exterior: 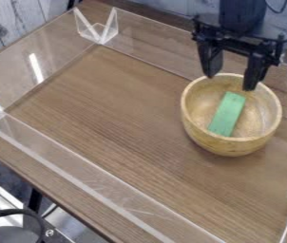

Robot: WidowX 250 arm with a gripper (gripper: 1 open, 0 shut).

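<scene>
My black gripper (pixel 231 59) hangs at the upper right, open, its two fingers apart with nothing between them. It is over the back of a round wooden bowl (pixel 200 125). A green oblong block (pixel 227 114) lies inside the bowl, in front of and below the fingers.
The bare wooden table (pixel 95 142) fills most of the view, clear to the left and front. A clear plastic piece (pixel 97 27) sits at the back left. Dark cables lie at the bottom left corner.
</scene>
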